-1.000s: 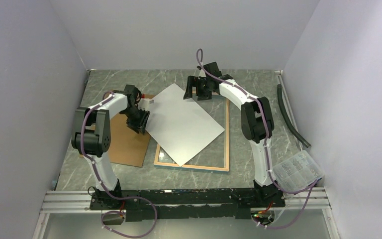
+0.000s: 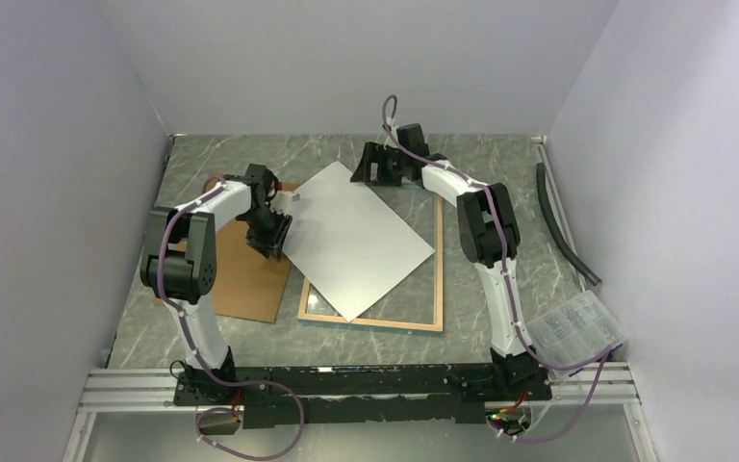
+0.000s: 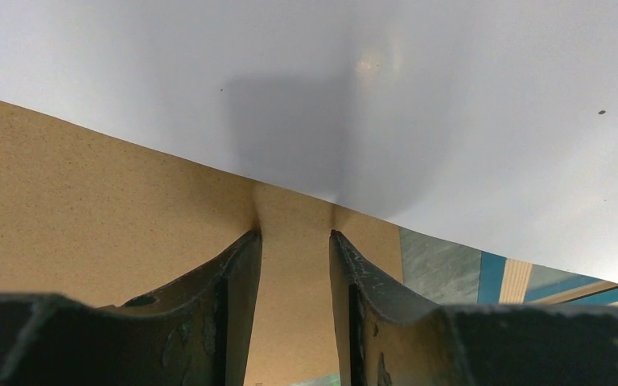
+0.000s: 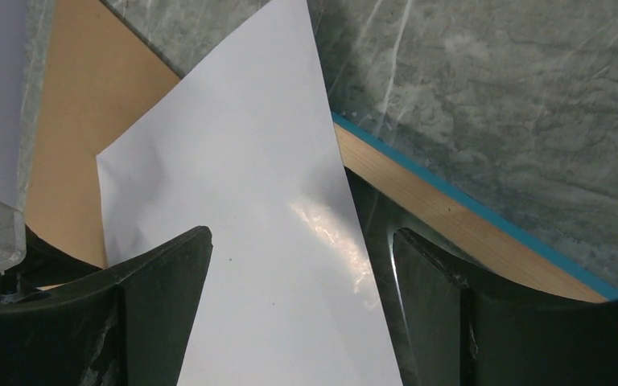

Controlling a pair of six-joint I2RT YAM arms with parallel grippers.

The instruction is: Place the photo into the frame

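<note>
A white sheet, the photo seen from its blank side (image 2: pixel 358 241), lies askew across the wooden frame (image 2: pixel 439 289), one corner over the frame's bottom edge and its left part over the brown board. My left gripper is part open above the board (image 3: pixel 113 209), its fingertips just short of the sheet's edge, nothing between them. At the sheet's upper right edge, my right gripper stands open above it. One finger (image 4: pixel 181 273) is over the white surface and the other beyond the edge, over the frame's inside. Neither gripper holds the sheet.
The brown backing board (image 2: pixel 250 284) lies flat left of the frame. A black tube (image 2: pixel 558 226) runs along the right side, and a clear plastic box (image 2: pixel 577 332) sits at the lower right. Bare marbled table (image 2: pixel 510 164) shows at the upper right.
The right arm has swung slightly left, its gripper shifting a little toward the sheet's top corner. The left gripper has barely moved, and the sheet and frame stay put.
</note>
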